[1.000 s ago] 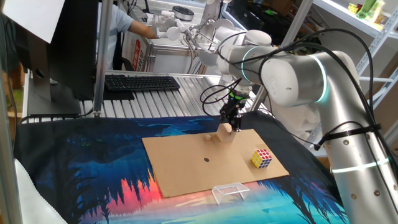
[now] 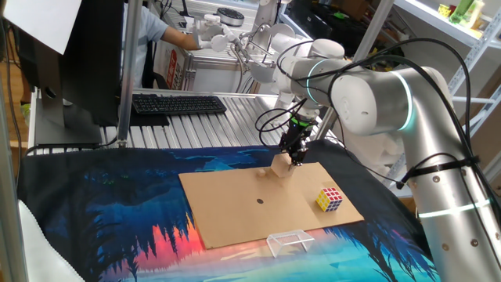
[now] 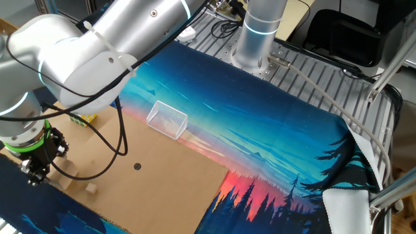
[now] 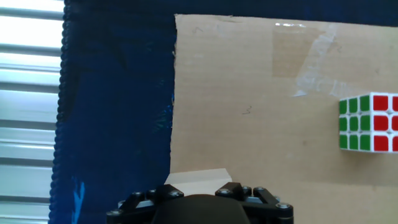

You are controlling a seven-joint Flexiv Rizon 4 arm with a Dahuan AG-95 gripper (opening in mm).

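Observation:
A plain tan block (image 2: 282, 166) is at the far edge of the cardboard sheet (image 2: 227, 207). My gripper (image 2: 294, 157) is right at this block, pointing down, its fingertips partly hidden. In the wrist view, the block's pale top (image 4: 198, 178) shows at the bottom edge, with the fingers (image 4: 170, 191) on either side and apart by about its width. Whether they press on it cannot be made out. From the other side, the gripper (image 3: 49, 170) and block (image 3: 65, 174) appear close together, partly behind cables.
A puzzle cube (image 2: 329, 200) sits on the cardboard's right part. A smaller tan block (image 3: 91, 188) lies near the larger one. A white mesh holder (image 3: 167, 120) stands by the cardboard edge. A dark round spot (image 2: 260, 201) marks the otherwise clear middle.
Over the last second my gripper has shifted slightly right and down towards the block. The cube and the holder have stayed put.

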